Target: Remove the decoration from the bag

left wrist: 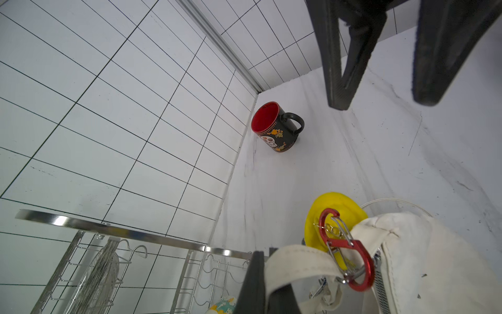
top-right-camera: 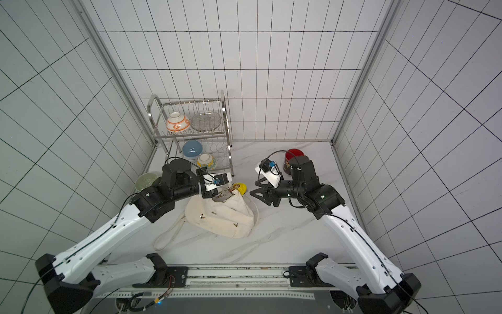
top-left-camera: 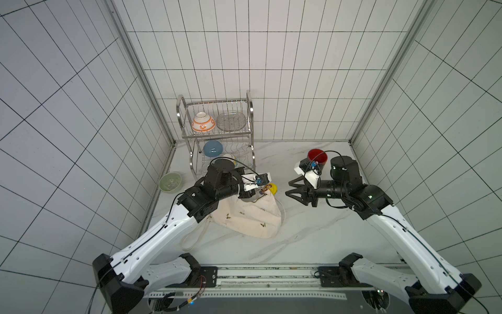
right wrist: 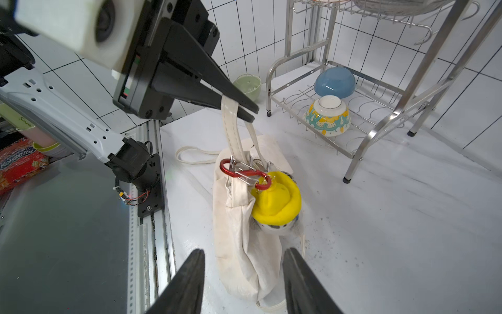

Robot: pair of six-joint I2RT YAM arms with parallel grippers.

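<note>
The cream cloth bag [right wrist: 232, 251] stands on the table, its strap loop [right wrist: 230, 125] pulled up. My left gripper is shut on this thin strap, above the bag's mouth. A yellow decoration [right wrist: 277, 201] with a red carabiner [right wrist: 244, 175] hangs at the top edge of the bag, beside the strap's base; which part the carabiner is hooked to, I cannot tell for sure. To the right of the bag, my right gripper [top-left-camera: 294, 191] stands open, apart from decoration and bag, with nothing between its fingers.
A wire dish rack [top-left-camera: 251, 120] with bowls is behind the left arm. A green bowl [top-left-camera: 171, 182] sits at the left, and a black mug with a red inside [left wrist: 279, 133] at the back right. Table space between bag and mug is clear.
</note>
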